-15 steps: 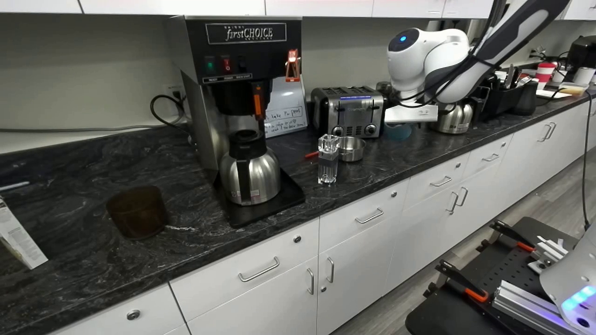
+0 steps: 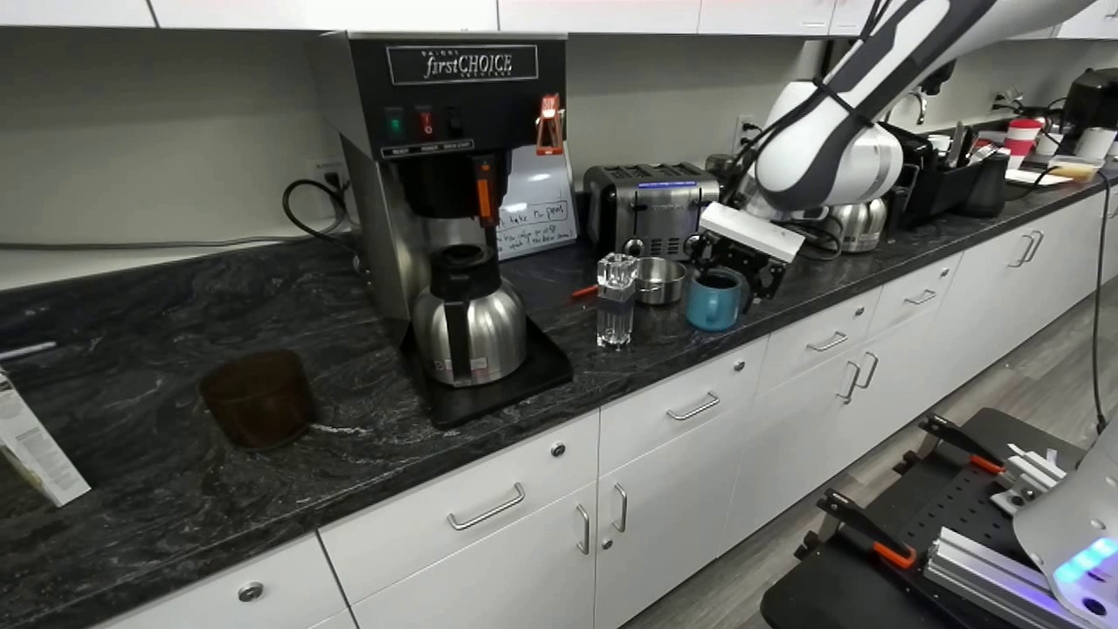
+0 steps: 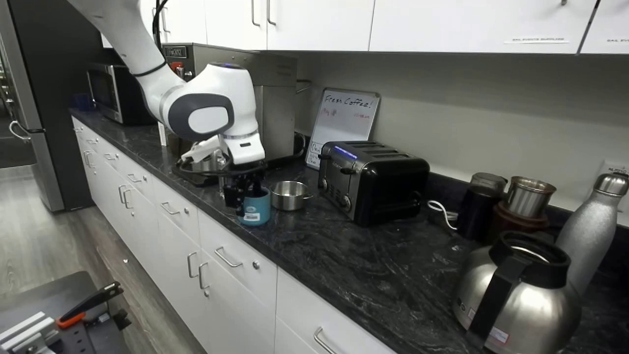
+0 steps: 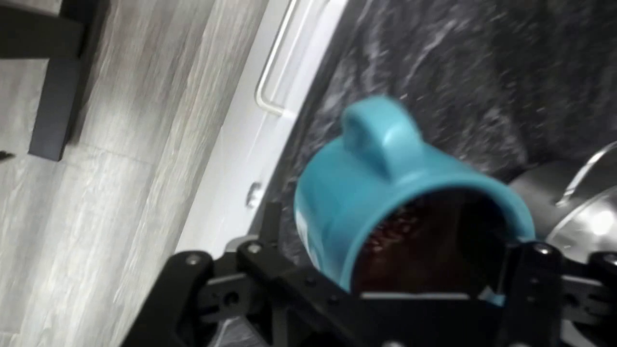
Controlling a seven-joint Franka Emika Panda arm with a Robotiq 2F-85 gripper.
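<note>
A teal mug (image 2: 714, 303) with dark contents stands upright on the counter (image 3: 377, 271), near its front edge. In the wrist view the mug (image 4: 347, 191) shows its handle toward the top, its open mouth facing the camera. My gripper is open, with its fingers spread across the mug. The left finger (image 4: 270, 225) shows outside the mug's wall; the right one overlaps the rim, and whether it lies inside or outside is unclear. Exterior view 2 has the black gripper close over the mug's left side, hiding part of it.
A small steel pot (image 3: 289, 195) sits close beside the mug, with a toaster (image 3: 372, 177) behind. A clear acrylic grinder (image 2: 616, 300) and coffee maker (image 2: 367, 210) stand to the left in exterior view 1. Free counter lies right of the mug there.
The arm has swung forward and left toward the counter's front edge, and its wrist has turned. The mug has moved from beside the toaster to the counter's front, near the pot.
</note>
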